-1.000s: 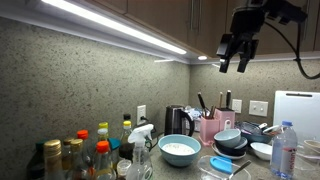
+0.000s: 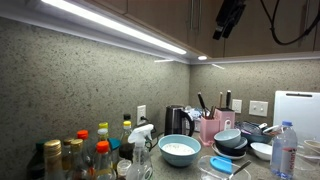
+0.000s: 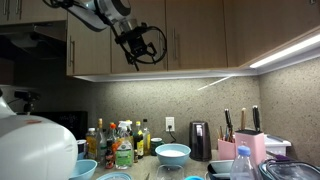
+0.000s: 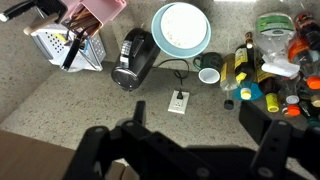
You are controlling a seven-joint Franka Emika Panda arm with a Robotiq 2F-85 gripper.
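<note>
High above the counter, close to the upper cabinets (image 3: 200, 40), my gripper (image 3: 148, 58) stands open with nothing between its fingers. Only part of the gripper (image 2: 227, 22) shows at the top edge of exterior view 1. In the wrist view its dark fingers (image 4: 140, 118) frame a stretch of bare wall below the power outlet (image 4: 179, 102). Far beneath are a light blue bowl (image 2: 180, 149), a black kettle (image 4: 134, 58) and a pink utensil holder (image 2: 212, 124), none touched by the gripper.
Several bottles (image 2: 103, 160) and a white spray bottle (image 2: 141, 155) crowd one side of the counter. A clear water bottle (image 2: 285, 150) stands opposite, near stacked bowls (image 2: 230, 137). Open air surrounds the gripper in front of the cabinets.
In exterior view 1 my gripper has risen and shifted slightly left, so less of it and the arm shows now. The things on the counter have stayed put.
</note>
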